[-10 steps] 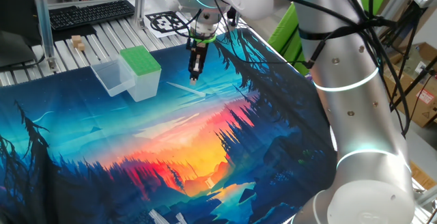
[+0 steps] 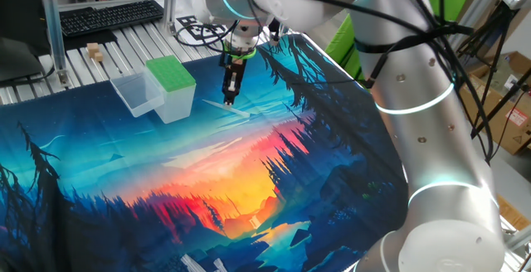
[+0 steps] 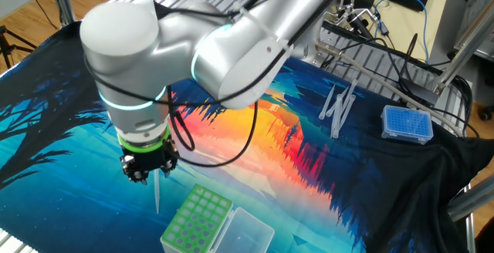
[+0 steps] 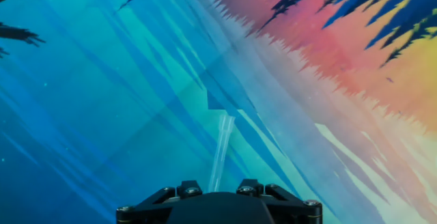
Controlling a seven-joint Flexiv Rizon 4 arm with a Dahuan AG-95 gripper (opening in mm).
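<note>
A thin, clear tube-like piece (image 4: 221, 149) lies on the printed cloth in the wrist view, its near end running down toward the gap between my fingers. My gripper is open, its two black fingertips standing apart on either side of that line. In exterior view 2 the same slim piece (image 3: 157, 191) shows beside the gripper (image 3: 147, 174). From exterior view 1, the gripper (image 2: 229, 104) points down close above the blue part of the cloth; whether it touches is unclear.
A box with a green perforated top (image 3: 202, 210) stands near the gripper, a clear open tray (image 3: 245, 234) beside it. Several pale slender pieces (image 3: 337, 113) and a blue rack (image 3: 407, 123) lie at the far side. The cloth's middle is free.
In exterior view 1 the gripper has come slightly down and left over the cloth. The boxes have stayed where they were.
</note>
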